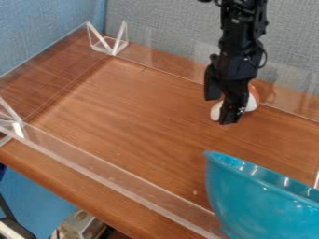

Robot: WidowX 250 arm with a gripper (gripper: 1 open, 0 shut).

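My black gripper (227,101) hangs from the top at the right of centre, fingers pointing down at the tabletop. Behind and beside its fingertips lies a small white and orange object (249,103), partly hidden by the gripper. Whether the fingers hold it cannot be seen clearly. A large teal bowl (256,201) stands at the front right.
The wooden table (131,117) is clear across the middle and left. Clear panels edge it, with white brackets (108,39) at the back left and at the left. Grey padded walls stand behind; a blue surface lies below at the left.
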